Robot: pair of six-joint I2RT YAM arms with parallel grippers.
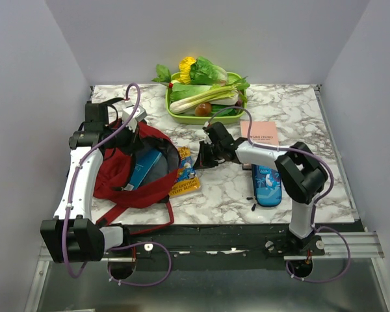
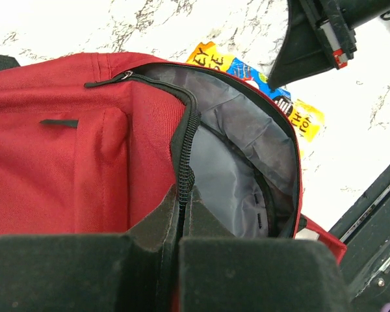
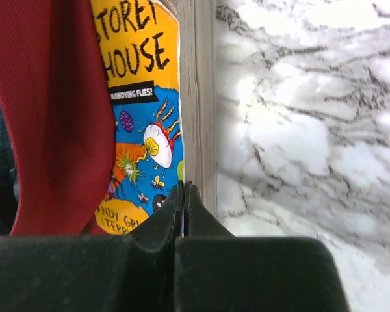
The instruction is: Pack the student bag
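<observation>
The red bag (image 1: pixel 107 179) lies open on the left, with a blue book (image 1: pixel 143 169) inside its grey lining. My left gripper is shut at the bag's zipped rim, the zipper edge (image 2: pixel 185 149) running into its fingertips. A yellow-and-blue book (image 1: pixel 185 185) lies just right of the bag, partly under red fabric in the right wrist view. My right gripper is shut at that book's page edge; whether anything is between its fingers is hard to tell.
A blue pencil case (image 1: pixel 268 188) and a pink book (image 1: pixel 260 130) lie at the right. A green tray (image 1: pixel 172 110) of vegetables stands at the back. Marble is clear in front of the right gripper.
</observation>
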